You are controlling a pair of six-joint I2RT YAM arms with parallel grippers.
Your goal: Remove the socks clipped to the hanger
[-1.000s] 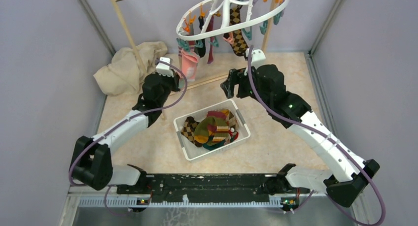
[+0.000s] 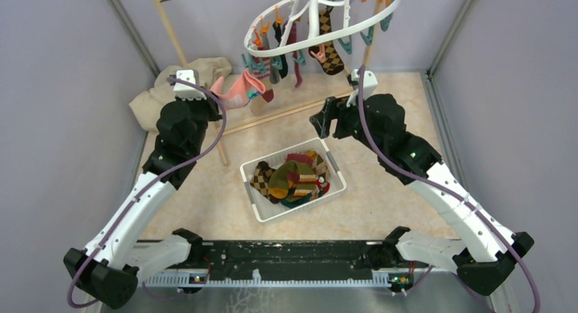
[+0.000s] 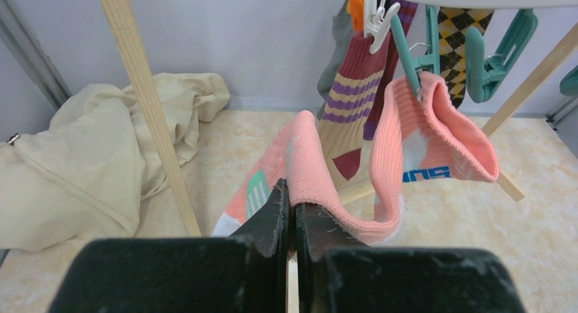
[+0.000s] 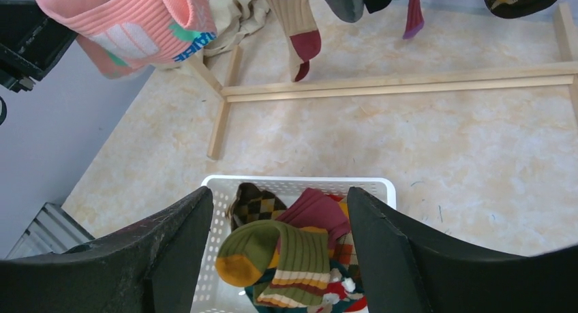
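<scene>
A pink sock hangs from a teal clip on the white round hanger. My left gripper is shut on this sock, pulled out toward the left. Other socks, such as the striped one, hang behind it. My right gripper stands open and empty, right of the pink sock and above the white basket, which holds several socks.
A beige cloth lies at the back left. Wooden frame bars cross the back of the table. Table space is clear around the basket.
My left gripper has moved leftward and up, stretching the pink sock sideways from its clip. The right arm has shifted slightly to the right.
</scene>
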